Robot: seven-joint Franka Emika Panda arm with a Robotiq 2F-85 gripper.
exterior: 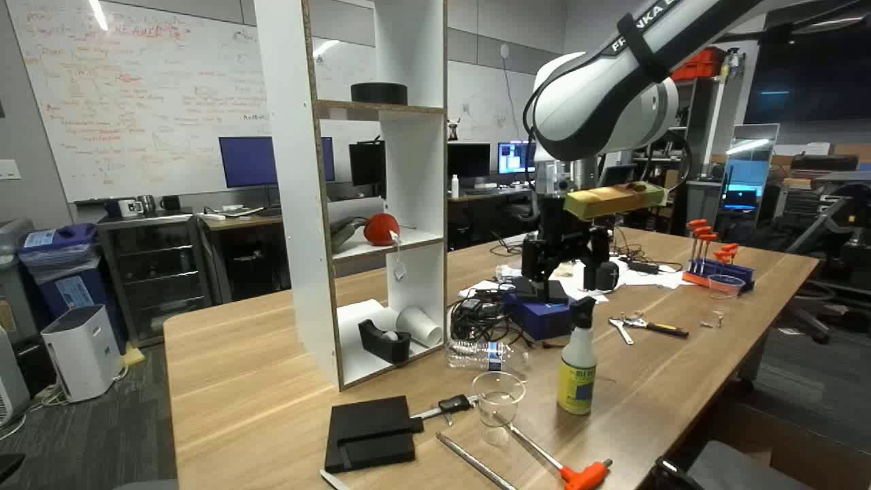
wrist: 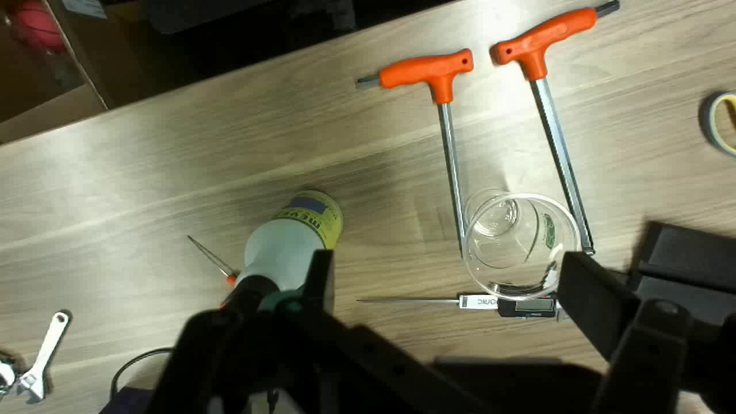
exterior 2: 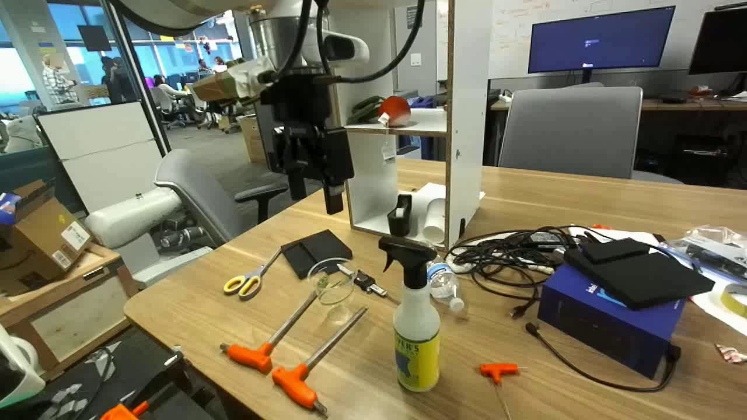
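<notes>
My gripper is open and empty, hanging above the table; the gap between its fingers shows a clear cup and a caliper in the wrist view. Beside one finger in that view is a spray bottle (wrist: 283, 248) with a yellow label, standing upright on the table in exterior view 2. A clear plastic cup (wrist: 521, 245) appears near the other finger, well below it. Two orange T-handle hex keys (wrist: 426, 69) lie close to the cup. Under the cup's rim in the wrist view shows a digital caliper (wrist: 524, 306). In exterior view 2 the gripper (exterior 2: 316, 195) hangs near the white shelf (exterior 2: 467, 133).
A blue box (exterior 2: 609, 322) with black items on top and tangled cables (exterior 2: 497, 262) crowd one side. Scissors (exterior 2: 245, 283) and a black case (exterior 2: 315, 252) lie near the table's edge. A plastic bottle (exterior: 482, 356) lies by the shelf. Bare wood stretches along the front edge.
</notes>
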